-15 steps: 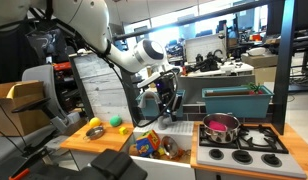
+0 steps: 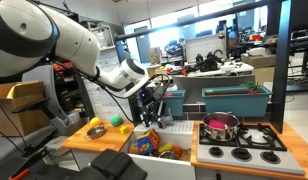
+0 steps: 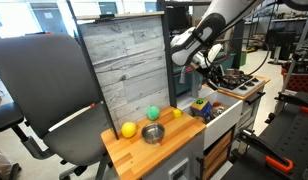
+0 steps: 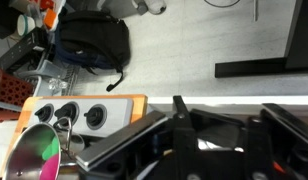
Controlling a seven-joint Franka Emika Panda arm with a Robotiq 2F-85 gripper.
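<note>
My gripper (image 2: pixel 151 115) hangs over the open drawer (image 2: pixel 164 174) below the counter, in exterior view 1. It is shut, with nothing visible between its fingers. A yellow and blue box (image 2: pixel 147 142) stands in the drawer, close below the gripper. Orange and red items (image 2: pixel 172 153) lie beside it. In exterior view 2 the same box (image 3: pixel 201 105) shows at the drawer's near end. The dark gripper parts cover much of the drawer in the wrist view, so its contents are mostly hidden there.
A pot (image 2: pixel 221 125) with colourful contents sits on the stove (image 2: pixel 244 155). On the left counter are a metal bowl (image 3: pixel 153 133), a green ball (image 3: pixel 153 113) and a yellow ball (image 3: pixel 129 129). A teal bin (image 2: pixel 237 104) stands at the back.
In exterior view 1 my gripper has moved left and somewhat lower, from near the back of the counter to above the box. The drawer and its contents look unchanged.
</note>
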